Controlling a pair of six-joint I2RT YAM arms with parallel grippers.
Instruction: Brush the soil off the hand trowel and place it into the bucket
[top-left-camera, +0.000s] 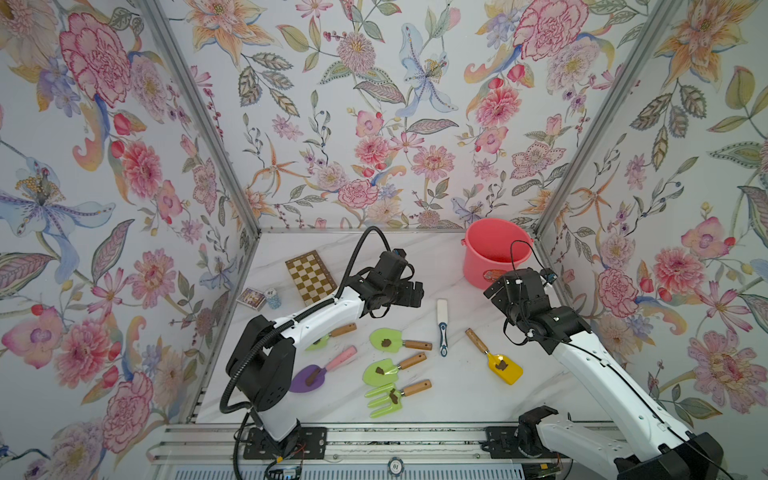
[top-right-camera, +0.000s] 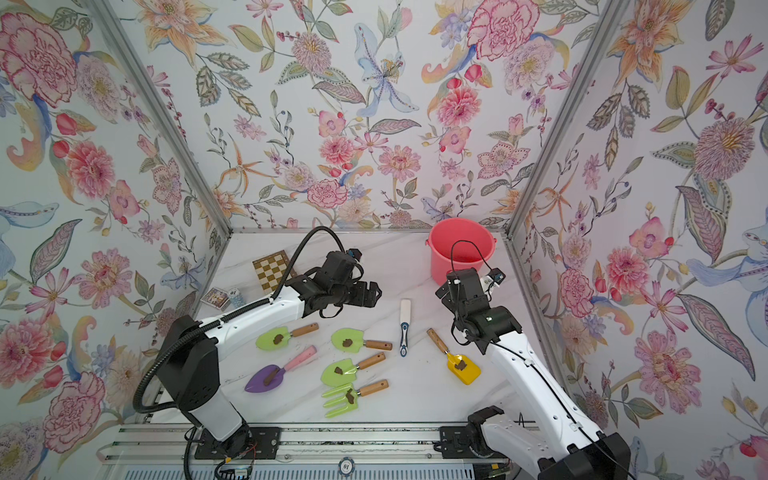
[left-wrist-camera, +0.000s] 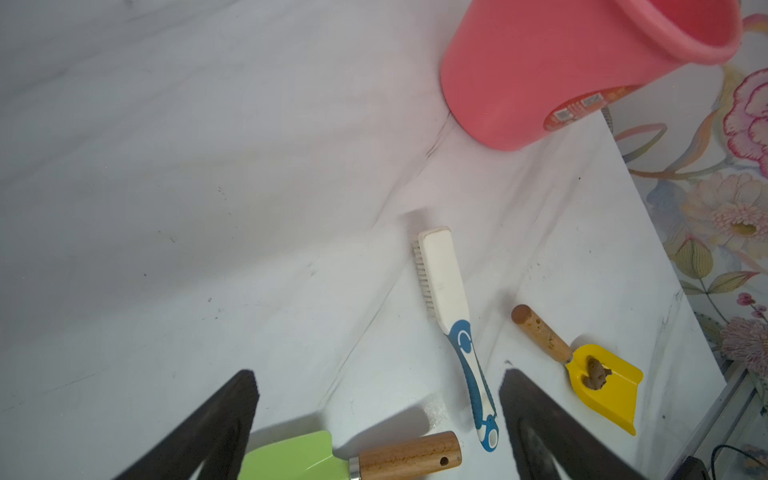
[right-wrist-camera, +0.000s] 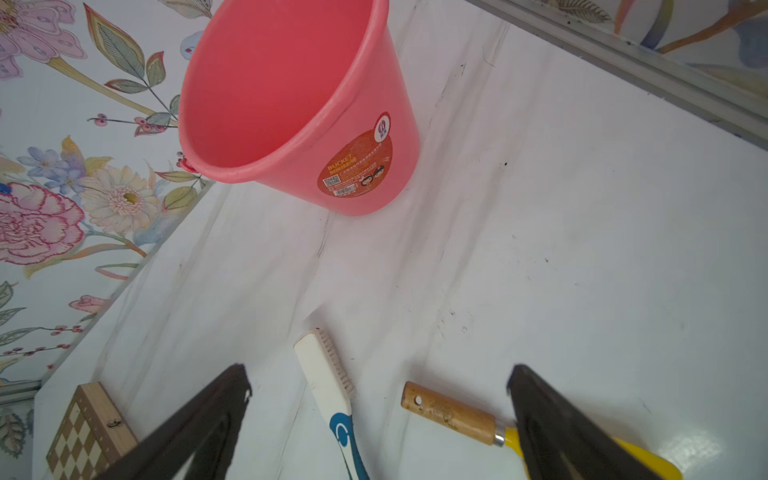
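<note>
Several hand tools with dark soil on their blades lie on the white table, among them a purple trowel (top-left-camera: 308, 378), a green trowel (top-left-camera: 385, 341), another green trowel (top-left-camera: 380, 371), a green fork (top-left-camera: 389, 399) and a yellow shovel (top-left-camera: 505, 368). A white and blue brush (top-left-camera: 442, 321) rests between them and the pink bucket (top-left-camera: 485, 260), which appears empty where its inside shows. My left gripper (top-left-camera: 417, 294) is open above the table, left of the brush. Beyond the brush, my right gripper (top-left-camera: 497, 295) hangs open in front of the bucket. Neither touches a tool.
At the back left are a checkered board (top-left-camera: 310, 277), a small card box (top-left-camera: 252, 298) and a small pale container (top-left-camera: 273, 297). The back middle of the table is bare. Patterned walls close in the sides and back.
</note>
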